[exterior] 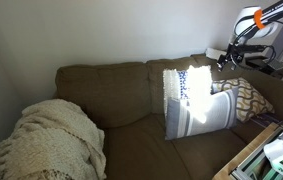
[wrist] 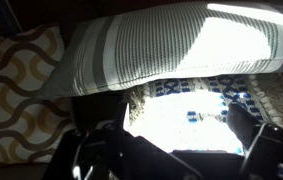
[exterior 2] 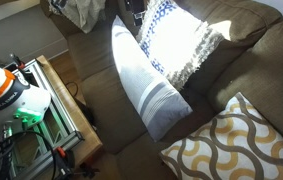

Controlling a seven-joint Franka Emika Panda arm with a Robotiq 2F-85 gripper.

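My gripper (exterior: 223, 63) hangs over the right side of the brown sofa, near the pillows. In the wrist view the dark gripper is open, with no object held between its fingers. Beneath it is a white and blue patterned pillow (wrist: 219, 98) with a fringe, partly washed out by bright light. Beside that leans a grey and white striped pillow (exterior: 206, 115). A wave-patterned pillow (exterior 2: 231, 145) in yellow, grey and white rests toward the sofa's right end; part of it shows at left in the wrist view.
A cream knitted blanket (exterior: 51, 140) covers the sofa's left end. The sofa's middle seat (exterior: 136, 145) is bare. A wooden-topped table (exterior 2: 69, 100) by the robot base stands in front of the sofa. The wall is close behind the backrest.
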